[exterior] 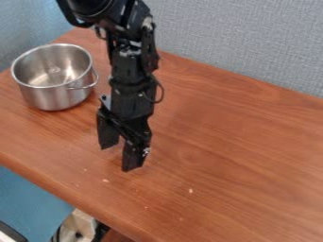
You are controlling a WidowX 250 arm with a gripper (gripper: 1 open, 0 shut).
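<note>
My black gripper (121, 147) hangs low over the wooden table (228, 170), close to its surface, open, with its two dark fingers apart and nothing visible between them. A steel pot (53, 76) with a wire handle stands on the table to the left of the arm, behind the gripper.
A textured grey wall (252, 47) runs behind the table. The table is clear to the right and in front. Beyond the left edge is a blue surface (28, 200), with some small objects at the bottom left.
</note>
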